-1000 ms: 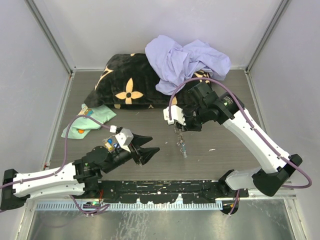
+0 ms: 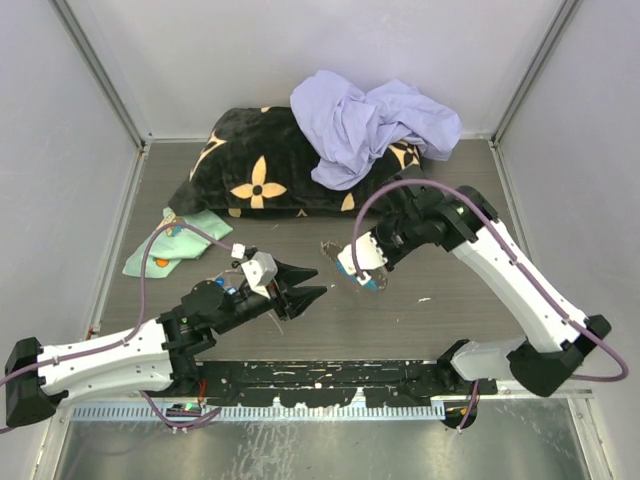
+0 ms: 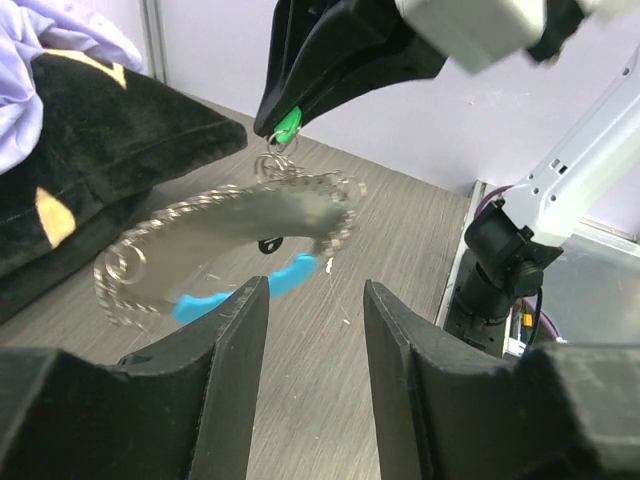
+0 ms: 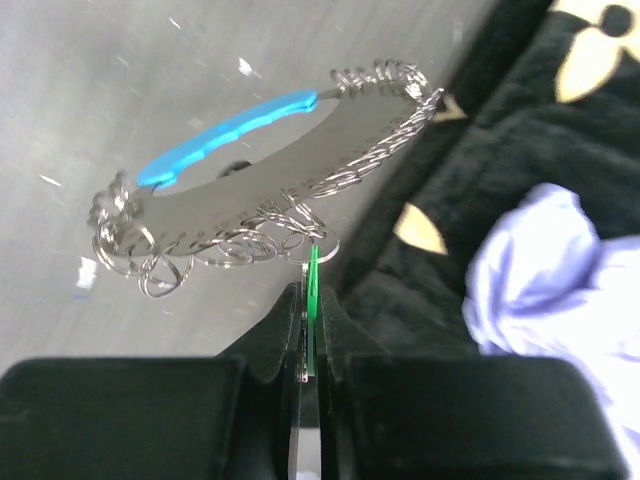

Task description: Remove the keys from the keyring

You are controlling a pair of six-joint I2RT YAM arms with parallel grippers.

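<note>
A chain-like bundle, likely the keyring, hangs in the air: a curved grey sheet (image 3: 240, 222) edged with metal coils, with a blue strip (image 3: 293, 274) below. At its top is a green piece (image 3: 288, 124), on which my right gripper is shut. Loose wire rings (image 4: 270, 235) show beside the green piece in the right wrist view. Separate keys cannot be made out. My left gripper is open with an empty gap, its fingers pointing at the bundle without touching it. From the top, the left gripper (image 2: 317, 283) stands left of the bundle (image 2: 360, 277).
A black cushion with yellow flowers (image 2: 270, 150) and a lilac cloth (image 2: 370, 125) lie at the back. On the left is a pale green cloth (image 2: 185, 243). Small blue items (image 2: 225, 284) sit beside the left arm, partly hidden. Open table (image 2: 420, 330) lies to the front right.
Seen from the top, the bundle has turned and swung left below the right gripper, its blue strip now clearer. That gripper has tilted. My left gripper is slightly further right and nearer the back than about a second ago.
</note>
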